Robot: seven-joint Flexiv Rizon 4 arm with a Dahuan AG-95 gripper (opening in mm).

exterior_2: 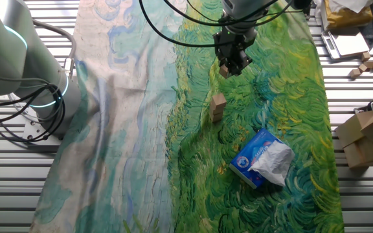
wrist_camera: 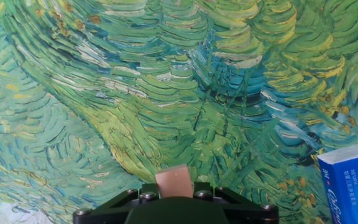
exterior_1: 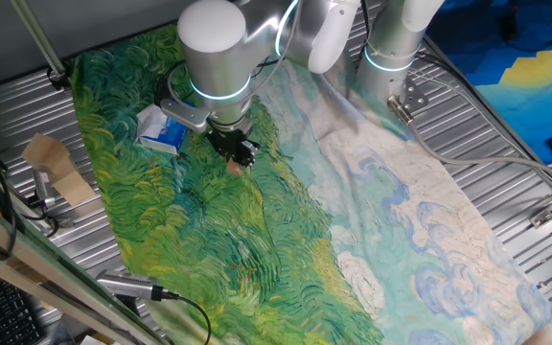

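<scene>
A small wooden block (wrist_camera: 174,182) sits between the fingers of my gripper, which is shut on it at the bottom of the wrist view. Exterior view 2 has the same block poking out below the dark fingers, apart from a short stack of wooden blocks (exterior_2: 217,107) on the green cloth. In exterior view 1 the gripper (exterior_1: 239,155) hangs over the green part of the cloth, and the stack cannot be made out there. How high the held block is above the cloth is hard to judge.
A blue tissue pack (exterior_2: 258,158) with white tissue out of its top lies near the stack. Loose wooden blocks (exterior_2: 364,65) are off the cloth, on the slatted table, as is a cardboard box (exterior_2: 368,137). Much of the patterned cloth (exterior_1: 286,278) is bare.
</scene>
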